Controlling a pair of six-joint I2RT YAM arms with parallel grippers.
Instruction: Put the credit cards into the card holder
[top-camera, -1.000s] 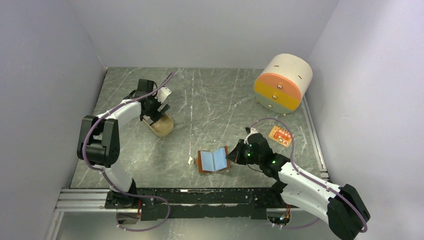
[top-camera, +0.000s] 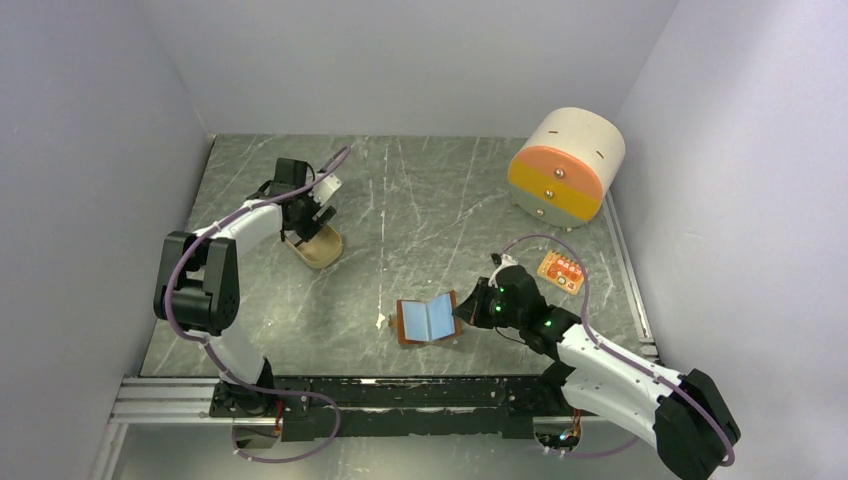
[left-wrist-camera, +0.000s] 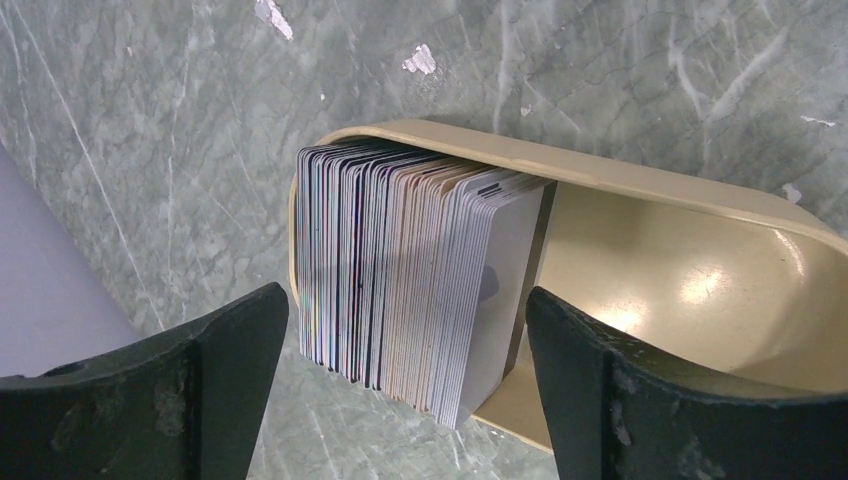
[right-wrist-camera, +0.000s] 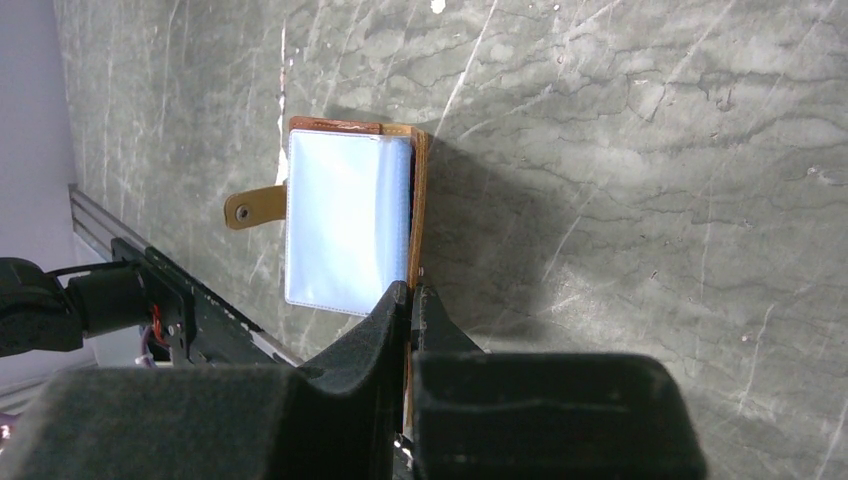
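Observation:
In the left wrist view, a dense stack of cards (left-wrist-camera: 395, 275) stands on edge at one end of a beige tray (left-wrist-camera: 690, 190). Around this stack, my left gripper is open; one finger is beyond the tray's end and the other reaches over the tray's empty part. The brown card holder (top-camera: 428, 342) lies spread open near the table's front edge, its pale blue sleeves (right-wrist-camera: 345, 220) showing. At its right-hand edge, my right gripper is shut on the upright brown cover, pinching it between the fingertips.
A rounded cabinet (top-camera: 567, 165) with coloured drawers stands at the back right. An orange card-like item (top-camera: 561, 271) lies in front of it, beyond the right arm. The table's centre is clear between the tray and the holder.
The beige tray has shifted slightly left and toward the back, with a small movement of the left gripper's open fingers the same way. The right arm and the card holder stay in place.

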